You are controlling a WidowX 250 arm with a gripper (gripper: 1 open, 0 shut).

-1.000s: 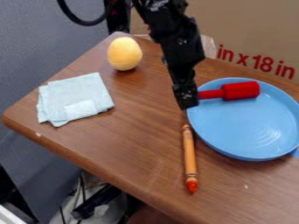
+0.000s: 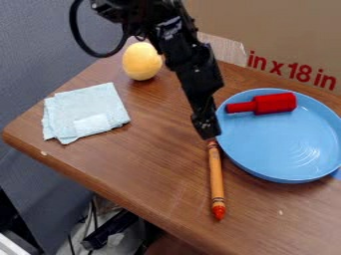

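Observation:
My gripper (image 2: 205,126) hangs low at the left rim of the blue plate (image 2: 282,144), just above the upper end of an orange crayon (image 2: 216,181) with a red tip. Whether its fingers are open or shut is unclear. A red object with a handle (image 2: 270,103) lies on the upper part of the plate, its handle end close to my arm.
A folded pale cloth (image 2: 84,113) lies on the left of the wooden table (image 2: 147,169). A yellow egg-shaped object (image 2: 143,61) stands at the back. A cardboard box (image 2: 286,40) is behind. The table's left edge drops off; its middle is clear.
My arm and gripper have shifted slightly left and down, toward the crayon's upper end. The objects on the table look unmoved.

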